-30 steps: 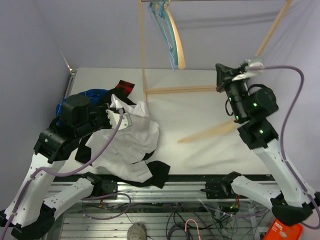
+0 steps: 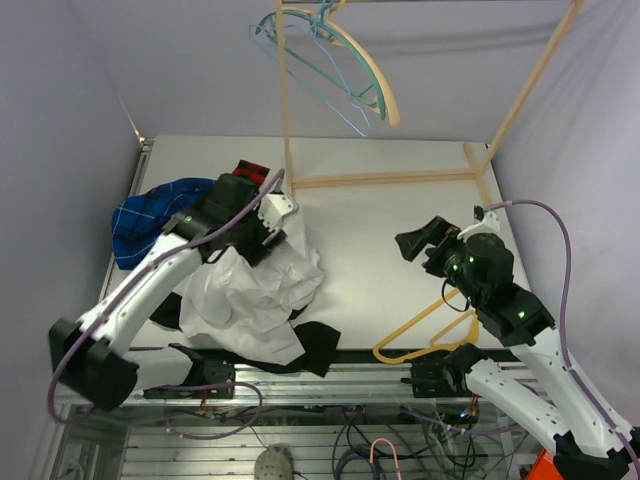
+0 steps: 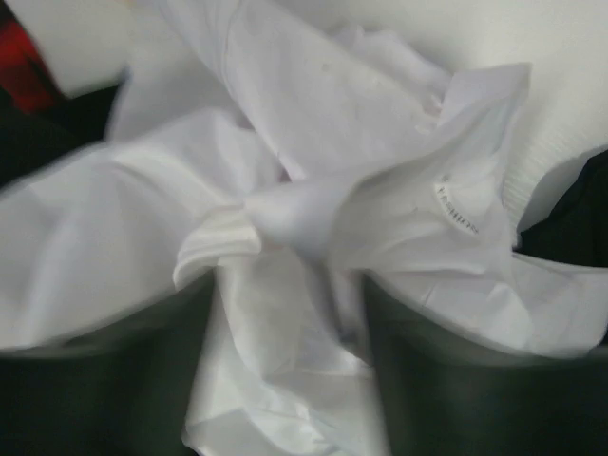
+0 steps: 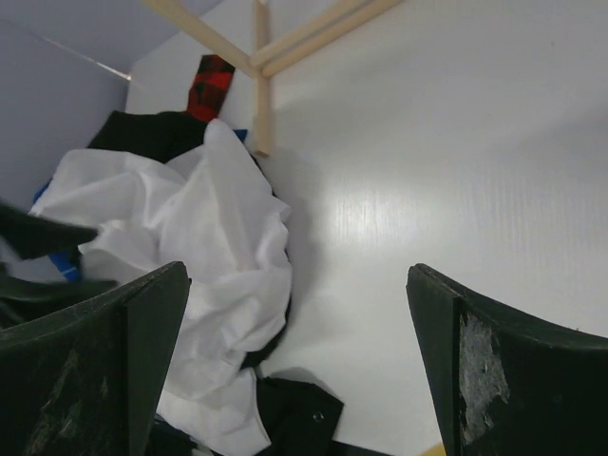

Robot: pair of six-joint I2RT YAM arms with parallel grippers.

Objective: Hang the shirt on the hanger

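A white shirt (image 2: 250, 300) lies crumpled on the left of the table, its collar (image 3: 214, 242) and label (image 3: 456, 209) showing in the left wrist view. Over that collar my left gripper has its blurred fingers apart, with cloth visible through the gap. A yellow hanger (image 2: 420, 325) lies on the table's front right, part of it hidden under the right arm. My right gripper (image 2: 422, 248) is open above the table, apart from the hanger; between its fingers bare table, distant shirt and black cloth show.
Other clothes lie by the shirt: blue plaid (image 2: 150, 220), black cloth (image 2: 318, 345) and red plaid (image 2: 250, 172). A wooden rack (image 2: 385, 180) stands at the back, with several hangers (image 2: 375, 75) on its rail. Mid-table is clear.
The yellow hanger, formerly tilted below my right gripper, now lies flat; that gripper has lowered. My left arm has swung toward the back and right. The rack's hangers have swung right.
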